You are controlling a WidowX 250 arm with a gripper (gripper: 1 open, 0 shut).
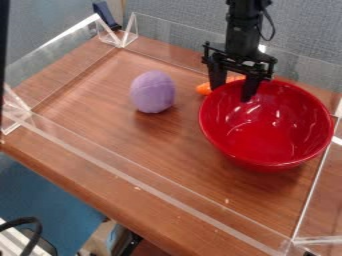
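Note:
My black gripper (234,72) reaches down at the back right, its fingers at the far left rim of a large red bowl (265,128). Whether it grips anything is unclear. An orange object (206,87) lies behind the bowl, partly hidden by it and by my gripper. A purple ball-like object (152,92) rests on the wooden table to the left of the bowl.
The wooden table (120,170) has clear low walls along its edges and clear corner pieces. Its left and front areas are bare. A grey wall stands behind.

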